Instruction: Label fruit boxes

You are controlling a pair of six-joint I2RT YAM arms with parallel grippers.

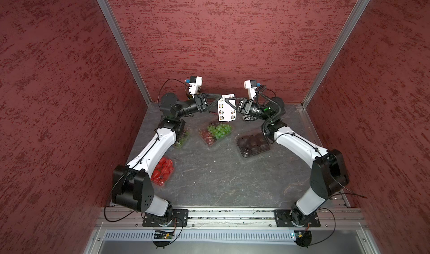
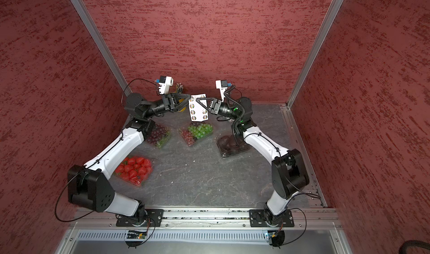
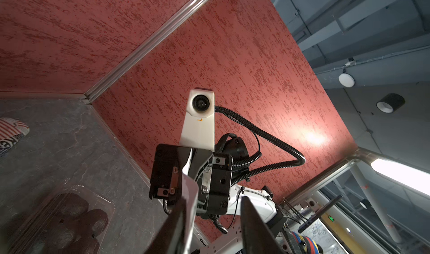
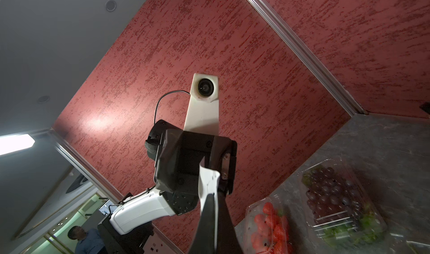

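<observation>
A white label sheet (image 1: pixel 227 113) with rows of round stickers hangs upright above the back of the table. My right gripper is shut on the label sheet, seen nearly edge-on in the right wrist view. From the other side, my left gripper is at the sheet, its fingers parted; the sheet's edge runs close along one finger. Clear fruit boxes lie below: strawberries (image 2: pixel 133 169) at front left, dark grapes (image 4: pixel 332 195) behind them, mixed red and green grapes (image 1: pixel 216 133) in the middle, and dark round fruit (image 1: pixel 253 144) to the right.
Both forearms reach over the table's sides, partly covering the dark grapes and the dark fruit box. A striped packet (image 3: pixel 11 133) lies toward the back. The table's front middle (image 1: pixel 215 178) is bare.
</observation>
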